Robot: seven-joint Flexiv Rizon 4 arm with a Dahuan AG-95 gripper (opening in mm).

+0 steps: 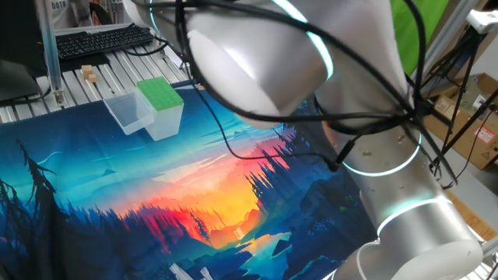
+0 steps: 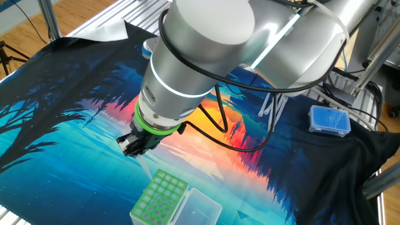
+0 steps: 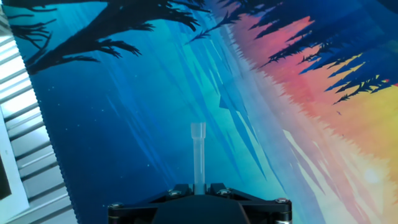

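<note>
A clear plastic tube [image 3: 199,158] with a wider end stands out from between the fingertips of my gripper, which is shut on it. In exterior view 2 my gripper [image 2: 131,146] hangs over the cloth, just beyond the box with the green rack [image 2: 164,190]. The pale tube [image 2: 145,167] slants from the gripper toward that rack; whether they touch I cannot tell. Holes fill the rack's top, and the clear lid [image 2: 199,207] is open at its side. Exterior view 1 shows the green rack [image 1: 160,93], but the arm hides the gripper.
Several pale tubes [image 2: 272,111] lie loose on the cloth behind the arm. To their right stands a blue rack box [image 2: 329,119]. A small wooden block [image 1: 89,74] and a keyboard [image 1: 105,40] are past the cloth's edge. The cloth's middle is clear.
</note>
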